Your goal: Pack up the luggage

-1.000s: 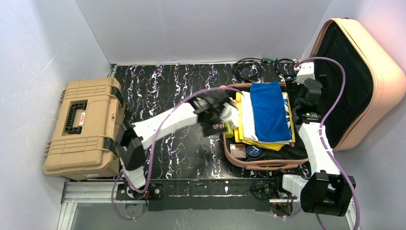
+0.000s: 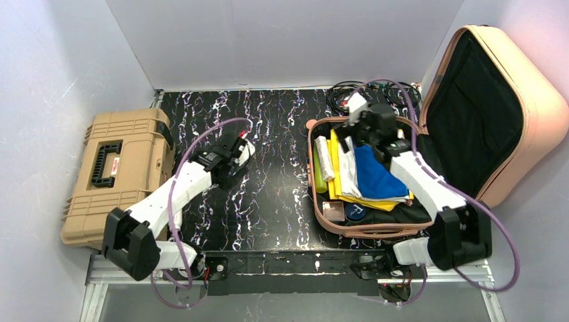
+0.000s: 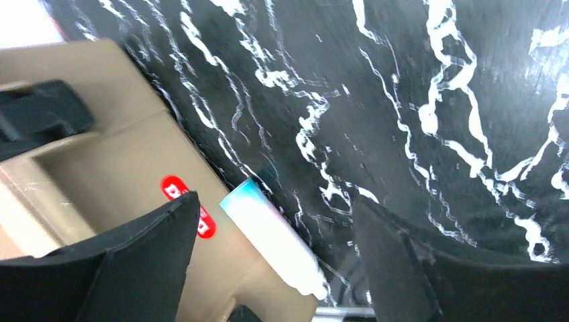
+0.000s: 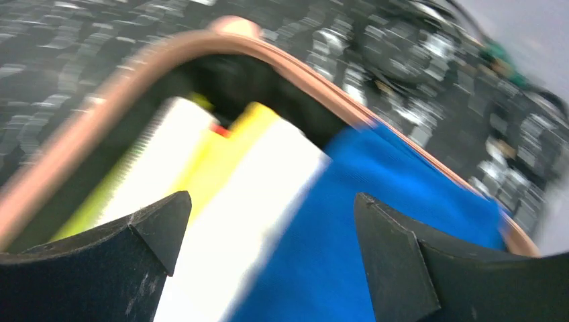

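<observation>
The peach suitcase [image 2: 312,201] lies open, its lid [image 2: 530,121] leaning to the right. Inside are a folded blue cloth [image 2: 377,176], white and yellow cloths [image 2: 349,181], a white roll [image 2: 325,157], a lime-green item [image 2: 319,182], a small pinkish box [image 2: 333,211] and a dark blue round tin [image 2: 355,212]. Over the blue cloth's far end my right gripper hangs open and empty. My left gripper is open above the bare table; beyond its fingers a white bottle with a teal end [image 3: 268,235] lies against the tan case, outside its grasp.
A large tan hard case [image 2: 121,181] fills the table's left side. Coiled black cables [image 2: 345,97] lie behind the suitcase, close to the back wall. Between case and suitcase the black marbled table [image 2: 275,194] is clear but for the white bottle.
My left arm has swung left from the suitcase's near-left edge to the middle-left of the table. Lately my right arm has moved left, from beside the lid to over the clothes.
</observation>
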